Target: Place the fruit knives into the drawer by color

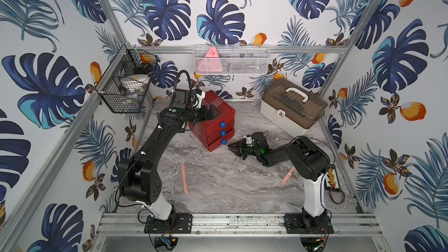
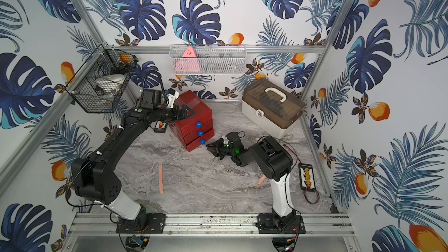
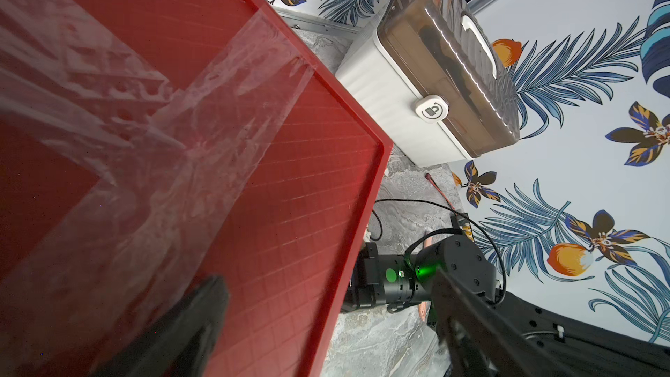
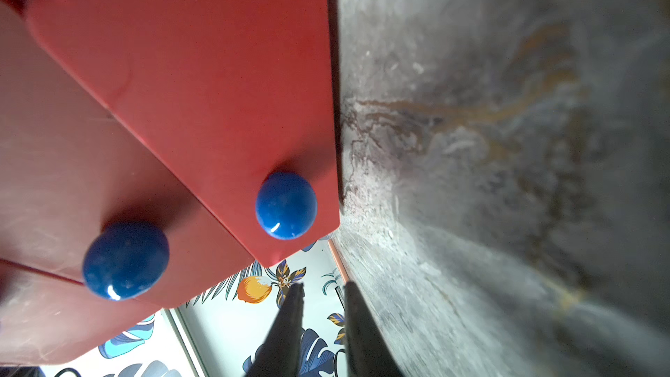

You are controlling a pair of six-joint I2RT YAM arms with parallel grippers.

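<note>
A red three-drawer box [image 1: 200, 128] with blue knobs stands at back centre. My left gripper [image 1: 210, 112] is open over its top, which fills much of the left wrist view. My right gripper [image 1: 233, 149] is low in front of the bottom knob [image 4: 286, 204], a little apart from it; in the right wrist view its fingertips are close together, nothing visible between them. The bottom drawer looks slightly open. A pink fruit knife [image 1: 184, 177] lies front left on the table; another [image 1: 287, 176] lies right, partly behind my right arm.
A lidded toolbox [image 1: 291, 107] stands back right. A black wire basket [image 1: 126, 88] hangs on the left, a white mesh basket [image 1: 231, 65] at the back. The centre front of the table [image 1: 233, 186] is clear.
</note>
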